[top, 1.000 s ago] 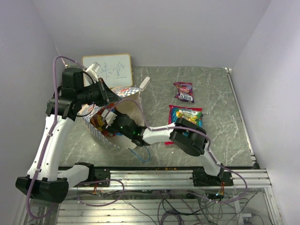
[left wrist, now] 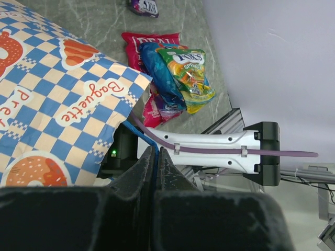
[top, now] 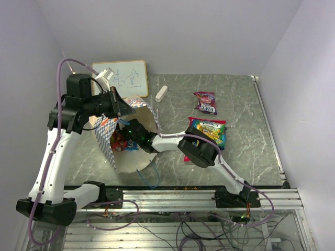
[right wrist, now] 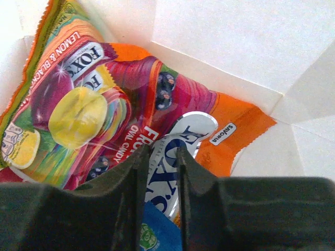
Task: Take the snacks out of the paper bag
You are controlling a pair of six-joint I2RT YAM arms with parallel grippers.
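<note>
The paper bag [left wrist: 78, 104], blue-and-white checked with bakery prints, lies on its side with its mouth toward the right arm. My left gripper is shut on the bag's blue handle [left wrist: 138, 132] at the upper rim. Inside the bag, my right gripper has its fingers a little apart over the snack packets; contact cannot be told. Below them lies a colourful Fox's fruit candy packet [right wrist: 78, 117] with an orange end. Part of a blue packet [right wrist: 157, 227] shows at the bottom. From above, red packaging [top: 117, 141] shows in the bag.
On the right half of the table lie a purple packet [top: 206, 102] and a pile of snack packets [top: 210, 128], partly under the right forearm. A whiteboard [top: 131, 76] and a white eraser [top: 162, 93] are at the back. The far right table is clear.
My right arm has shifted left, and its fingers have drawn closer together inside the bag. The bag's mouth has moved a little, showing more red packaging. The left arm has hardly moved.
</note>
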